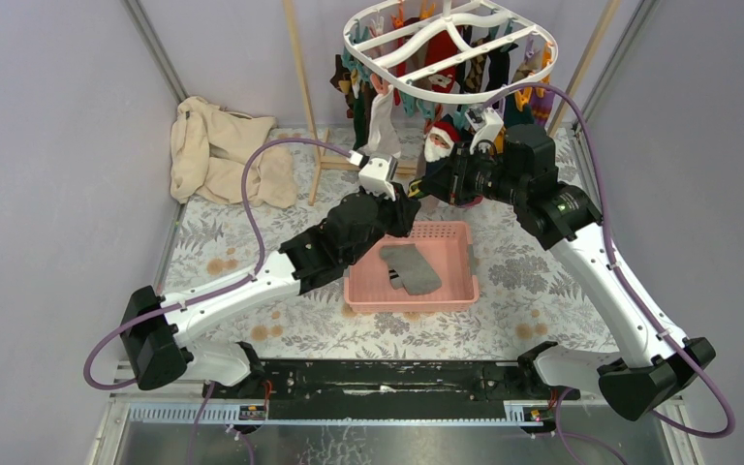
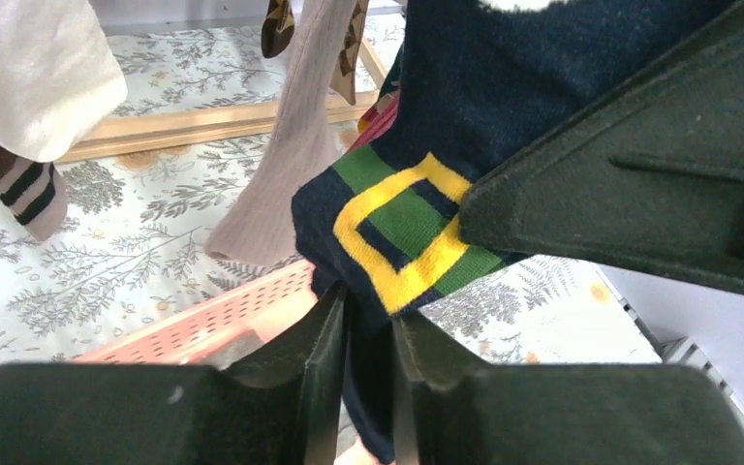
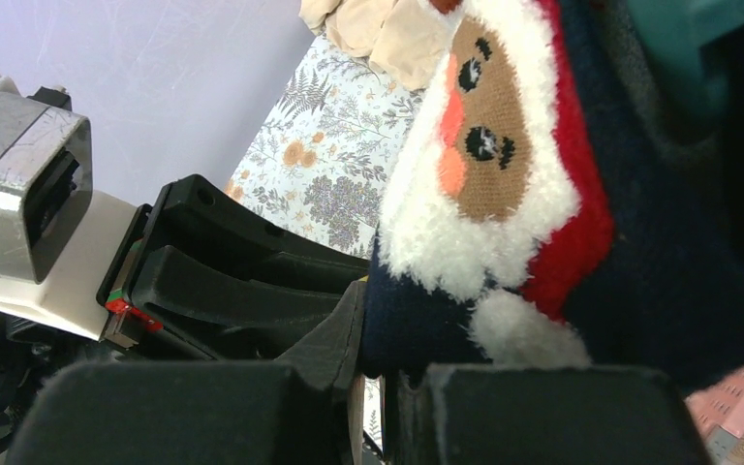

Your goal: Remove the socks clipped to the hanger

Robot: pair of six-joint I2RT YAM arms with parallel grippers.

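The Santa sock (image 1: pixel 439 143), navy with a green-and-yellow patterned part, hangs below the hanger (image 1: pixel 380 60). In the right wrist view my right gripper is shut on this sock, its Santa face turned towards the camera. My left gripper is around the sock's lower end, with navy fabric (image 2: pixel 368 387) between its narrowly spaced fingers. Whether those fingers press on the cloth, I cannot tell. Up at the hanger, the sock's clip is partly hidden; a teal clip (image 3: pixel 683 58) shows close by in the right wrist view.
Below the grippers stands a pink basket (image 1: pixel 363 298) holding grey socks (image 1: pixel 413 269). Several other socks hang close around, including a white one (image 1: pixel 382 126). A wooden stand (image 1: pixel 300 68) is behind, and a beige cloth (image 1: pixel 218 150) lies at the left.
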